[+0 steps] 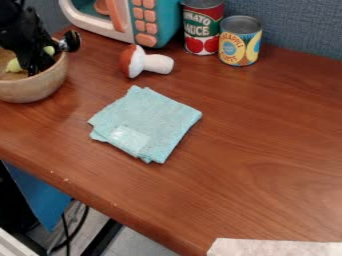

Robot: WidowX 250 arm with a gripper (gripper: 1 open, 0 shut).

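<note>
My black gripper (30, 46) is at the upper left, lowered into a wooden bowl (35, 84) that holds something yellow. Its fingertips are partly hidden by the bowl and the gripper body, so whether they are open or shut is unclear. A folded light blue cloth (146, 124) lies on the wooden table (254, 150) to the right of the bowl.
A toy microwave (150, 22), a red-and-white toy mushroom (144, 62), a sauce can (201, 30) and a yellow-labelled can (239, 44) stand along the back. The right of the table is clear, apart from a pale sheet (274, 247) at the front edge.
</note>
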